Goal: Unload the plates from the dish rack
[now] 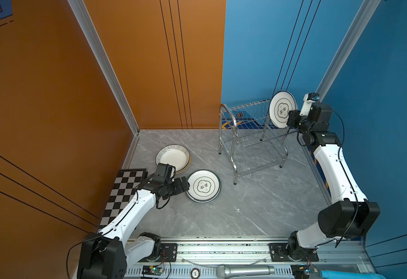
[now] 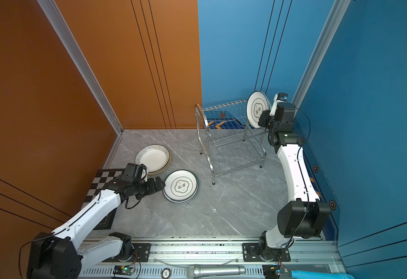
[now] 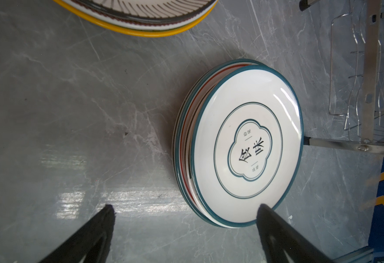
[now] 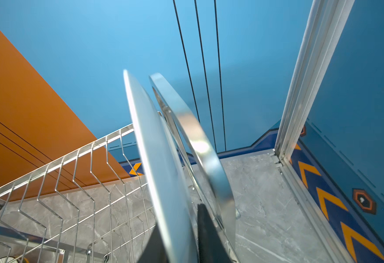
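Note:
A white plate (image 1: 280, 104) stands upright at the right end of the wire dish rack (image 1: 232, 139), beside its metal side bar. My right gripper (image 2: 263, 118) is at the plate's right edge; in the right wrist view its dark fingers straddle the plate's rim low in the picture, blurred, so whether they grip is unclear. My left gripper is open above the table, beside a stack of plates (image 3: 244, 175) topped by a teal-rimmed one. A second stack with a striped top plate (image 1: 172, 155) lies behind it.
A black-and-white checkered board (image 1: 119, 195) lies at the left edge. Walls close in behind and right of the rack. The front middle and right of the grey table (image 1: 268, 204) are clear.

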